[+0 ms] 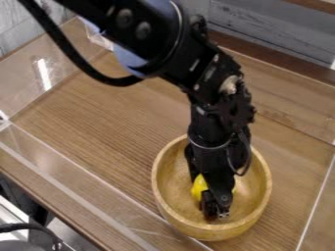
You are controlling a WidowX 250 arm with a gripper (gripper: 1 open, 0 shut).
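A round wooden bowl (pixel 174 199) sits on the table at the lower right. My black gripper (pixel 213 201) reaches down inside it, its fingertips low in the bowl around a yellow object (pixel 199 186). The arm and fingers hide much of that object, so I cannot tell whether the fingers are shut on it.
The wooden table top (pixel 92 123) is clear to the left of the bowl. A wall (pixel 262 34) runs along the back, and the table's front edge with a dark cable lies at the lower left.
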